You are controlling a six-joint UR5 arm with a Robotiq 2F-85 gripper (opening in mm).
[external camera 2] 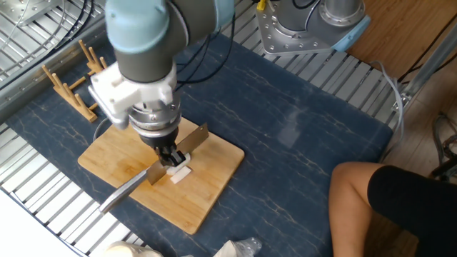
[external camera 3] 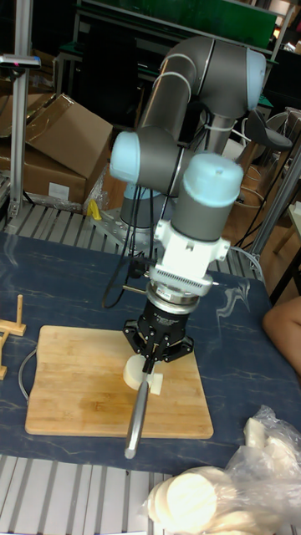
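A cleaver-like knife [external camera 2: 194, 143] with a metal handle [external camera 2: 123, 191] is held by my gripper [external camera 2: 170, 155], whose fingers are shut on it above the wooden cutting board [external camera 2: 214, 168]. Against the blade lies a pale, round piece of food [external camera 3: 133, 371]; the gripper and knife hide part of it. A cut slice [external camera 2: 181, 174] rests on the board just beside the blade. In the other view the handle [external camera 3: 138, 419] points toward the board's front edge. Whether the blade touches the board cannot be made out.
A wooden rack [external camera 2: 70, 93] stands beyond the board's far left corner. Plastic bags with pale round pieces [external camera 3: 191, 502] lie at the front right. A person's knee [external camera 2: 351, 185] is at the right table edge. The dark mat [external camera 2: 285, 164] right of the board is clear.
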